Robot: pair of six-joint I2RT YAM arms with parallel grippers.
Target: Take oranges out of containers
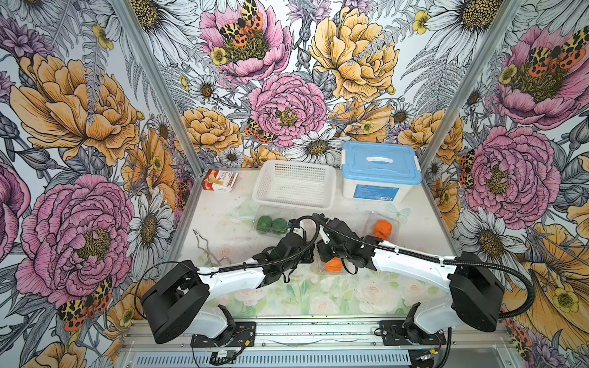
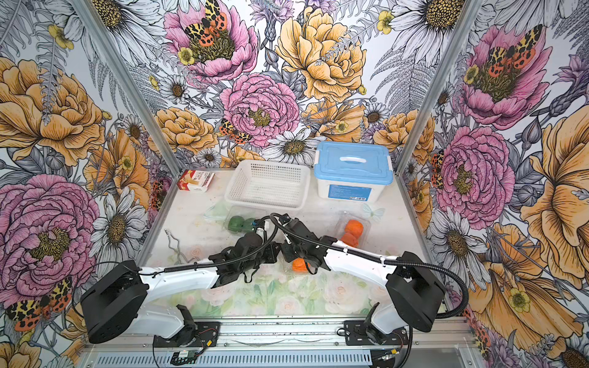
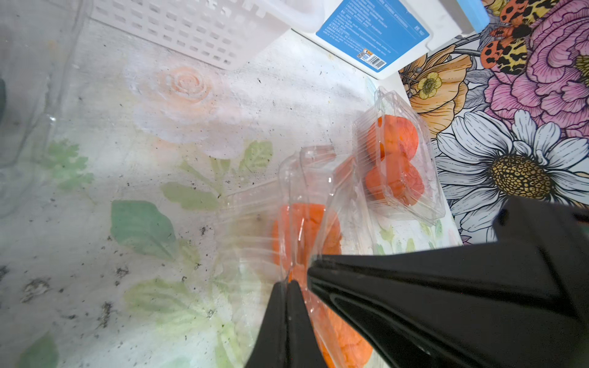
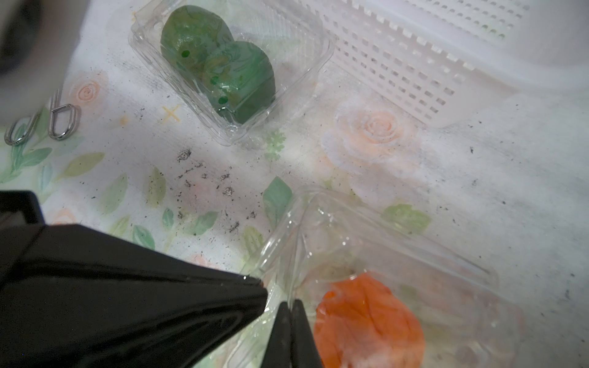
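In the left wrist view, a clear clamshell (image 3: 245,220) holding oranges (image 3: 306,227) stands under both grippers. My left gripper is shut at its edge, on the plastic or just against it; the other arm's black finger crosses beside it. In the right wrist view my right gripper is also shut at the edge of this clamshell (image 4: 398,245), above an orange (image 4: 368,319); whether plastic is between its fingers is unclear. A second clear container of oranges (image 1: 383,228) stands to the right.
A clear container with green fruit (image 4: 239,79) lies back-left, near a white basket (image 1: 294,193). A blue-lidded box (image 1: 380,184) stands back right, a small carton (image 1: 219,181) back left, metal tongs (image 1: 205,248) at left. The front table is clear.
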